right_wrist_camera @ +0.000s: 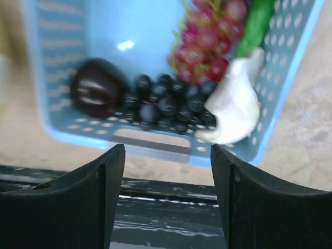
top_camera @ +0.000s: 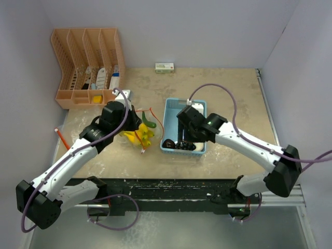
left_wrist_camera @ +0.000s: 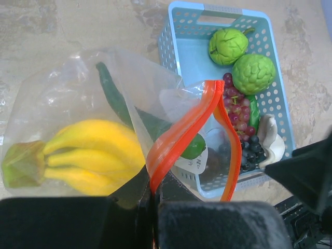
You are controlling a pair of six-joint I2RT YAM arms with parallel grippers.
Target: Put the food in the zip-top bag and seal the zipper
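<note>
The clear zip top bag (left_wrist_camera: 46, 78) has an orange zipper edge (left_wrist_camera: 179, 137), pinched by my left gripper, which is shut on it. The bag's mouth gapes toward the basket. Yellow bananas (left_wrist_camera: 93, 153) and a green cucumber-like vegetable (left_wrist_camera: 115, 96) lie inside. Over the front part of the blue basket (right_wrist_camera: 140, 148), my right gripper stands open and empty. The basket holds red grapes (right_wrist_camera: 199, 46), dark grapes (right_wrist_camera: 166, 104), a dark round item (right_wrist_camera: 96, 88), a white item (right_wrist_camera: 236, 106), a green pepper-like piece (right_wrist_camera: 259, 23) and two green round vegetables (left_wrist_camera: 254, 73).
A peach-coloured rack (top_camera: 88, 67) stands at the back left with a yellow block (top_camera: 97, 99). A small box (top_camera: 164, 67) sits at the back wall. An orange stick (top_camera: 62, 139) lies at the left edge. Bare table (top_camera: 238, 98) stretches to the basket's right.
</note>
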